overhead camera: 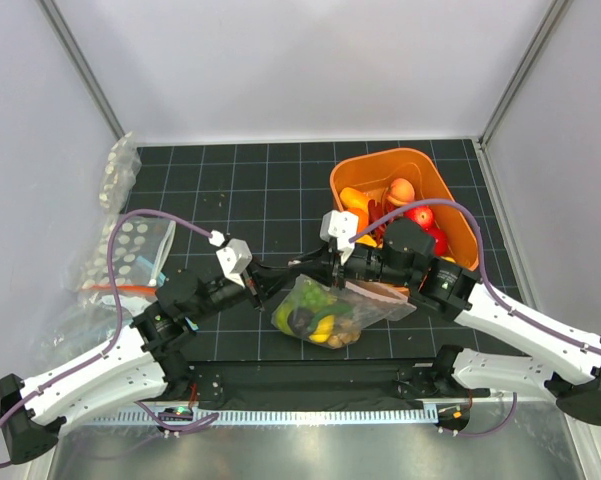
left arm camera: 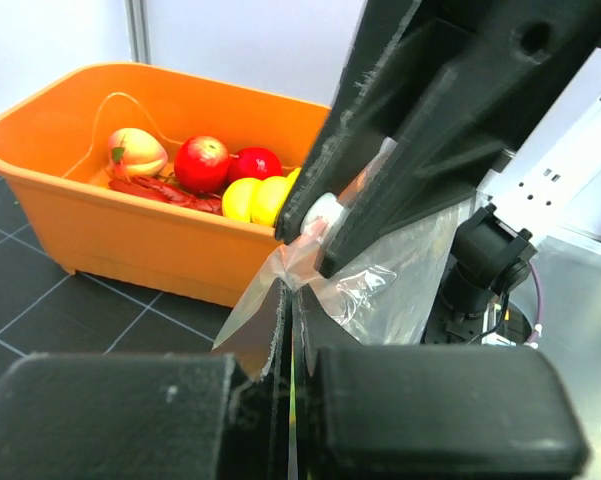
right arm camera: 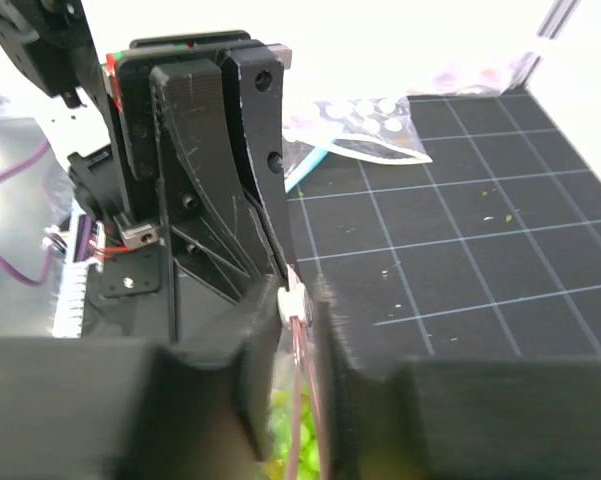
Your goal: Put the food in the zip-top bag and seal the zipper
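A clear zip top bag (overhead camera: pixel 377 309) lies on the dark mat, with green, dark and yellow food (overhead camera: pixel 323 328) inside. My left gripper is shut on the bag's top corner, the film pinched at its tips. A white zipper slider (right arm camera: pixel 294 300) sits close by that corner. My right gripper is around the slider and the top edge; its fingers are apart, one on either side. In the top view both grippers meet above the bag, and the right one hides the slider there.
An orange bin (overhead camera: pixel 467 240) holding more fruit and vegetables stands behind my right arm. Other clear bags (overhead camera: pixel 140 240) lie at the left edge of the mat. The mat's back middle is bare.
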